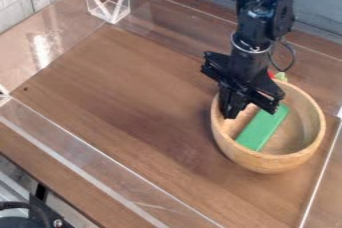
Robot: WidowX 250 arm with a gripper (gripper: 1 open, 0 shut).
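A wooden bowl [287, 152] sits on the right side of the table, with a green rectangular block [262, 130] lying inside it. My black gripper [230, 106] is at the bowl's left rim, its fingertips low just inside or at that rim, apart from most of the block. The fingers look closed, with nothing visible between them, though the tips are small and dark.
Clear plastic walls border the wooden table [107, 102] along the front-left and back. The left and middle of the table are clear. A small red and yellow-green item [281, 76] is partly hidden behind the arm and bowl.
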